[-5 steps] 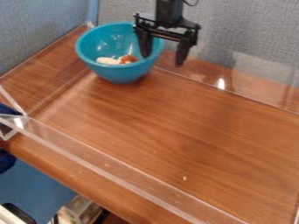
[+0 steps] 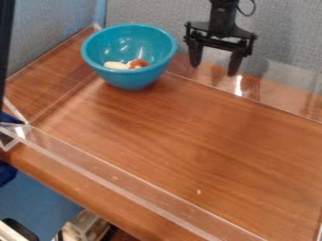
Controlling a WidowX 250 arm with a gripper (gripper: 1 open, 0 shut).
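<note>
A teal bowl [image 2: 130, 75] stands at the back left of the wooden table. In it lie a pale elongated item [image 2: 116, 65] and a small orange-red item [image 2: 138, 63]. My dark gripper [image 2: 217, 58] hangs at the back of the table, right of the bowl and apart from it. Its two fingers point down, spread apart, and nothing shows between them.
A clear low rim runs round the table, with the grey padded wall behind it. The middle and front of the table are bare. Some dark and blue objects lie off the left edge.
My gripper has moved right from over the bowl to beside it. The bowl and its contents look unchanged.
</note>
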